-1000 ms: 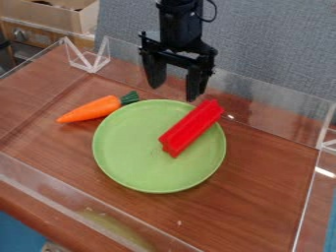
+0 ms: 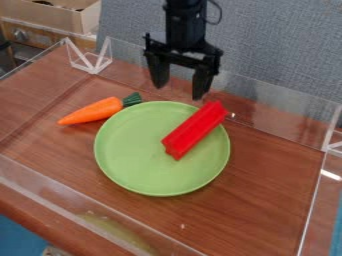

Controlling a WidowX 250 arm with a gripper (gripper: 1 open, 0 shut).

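Observation:
A long red block lies diagonally on the right part of a green plate, its upper end reaching past the plate's rim. An orange toy carrot with green leaves lies to the left, just off the plate. My black gripper hangs above the back edge of the plate, behind the red block, its two fingers spread apart with nothing seen between them.
The wooden tray is bordered by clear walls, with white corner brackets. A cardboard box stands outside at the back left. The right and front of the tray floor are clear.
My gripper has shifted slightly to the right since a second ago. The plate, red block and carrot have not moved.

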